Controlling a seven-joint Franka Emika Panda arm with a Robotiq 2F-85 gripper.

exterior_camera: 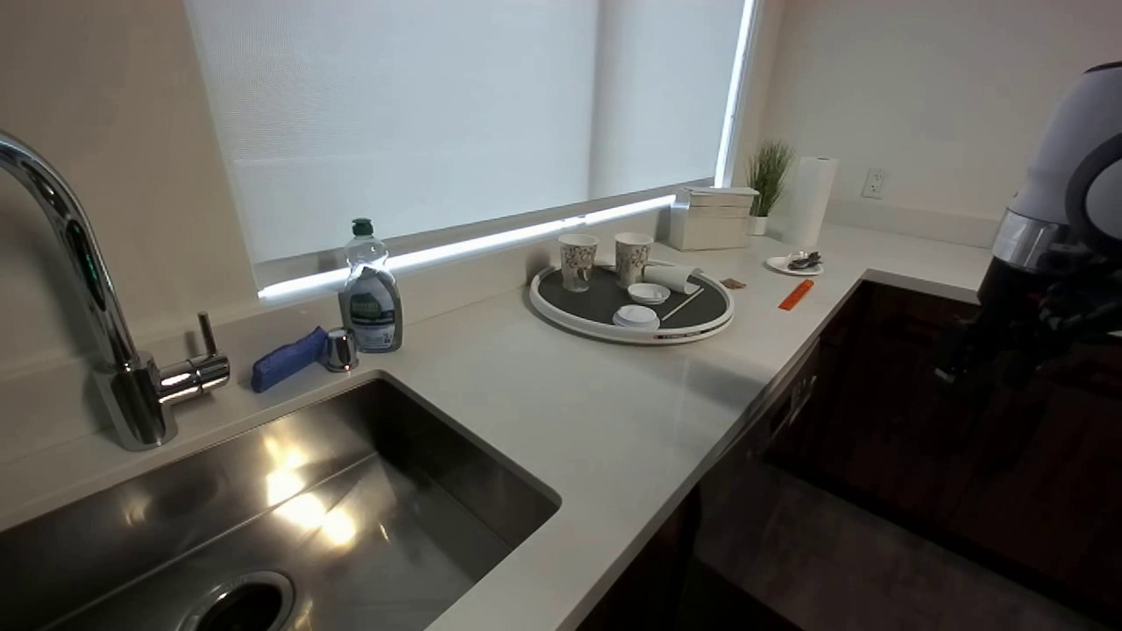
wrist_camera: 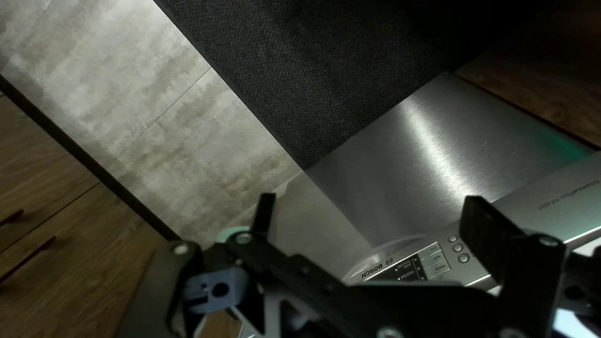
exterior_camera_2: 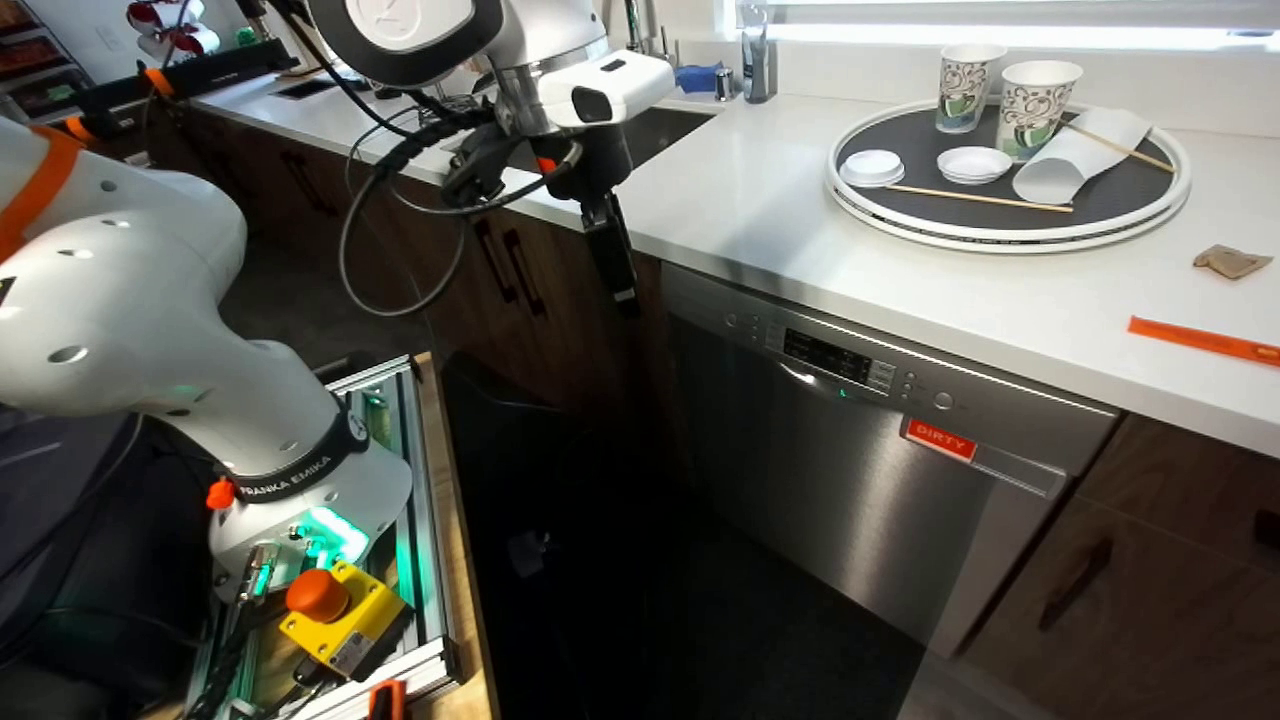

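Note:
My gripper stands open, its two dark fingers wide apart with nothing between them. Beyond them in the wrist view lies the steel dishwasher (wrist_camera: 422,157) with its control panel (wrist_camera: 411,265). In exterior view 2 the gripper hangs in front of the counter's edge, to the left of the dishwasher (exterior_camera_2: 828,480), whose door is closed. On the counter (exterior_camera_2: 768,180) sits a round tray (exterior_camera_2: 840,198) holding two patterned paper cups (exterior_camera_2: 1032,110) standing upright, a white cup (exterior_camera_2: 1086,150) on its side, white lids (exterior_camera_2: 872,167) and wooden stir sticks (exterior_camera_2: 984,197).
An orange strip (exterior_camera: 796,294) and a plate of cutlery (exterior_camera: 796,264) lie right of the tray. The sink (exterior_camera: 347,494), soap bottle (exterior_camera: 371,294) and blue sponge (exterior_camera: 288,359) are at the left in exterior view 1. Counter space between sink and tray is clear.

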